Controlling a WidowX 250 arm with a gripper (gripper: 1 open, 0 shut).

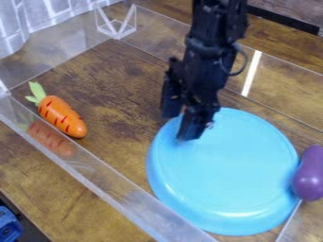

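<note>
My black gripper (190, 118) hangs from the top centre over the upper-left rim of a large light-blue disc (221, 184), low at or just above it; whether its fingers are open or shut is unclear in the dark shape. An orange toy carrot (60, 115) with green leaves lies on the wooden floor at the left. A purple oblong object (309, 175), perhaps an eggplant, lies at the right edge beside the disc.
Clear plastic walls (113, 194) border the wooden area. A dark blue object (7, 227) sits outside at the lower left. The wood between carrot and disc is clear.
</note>
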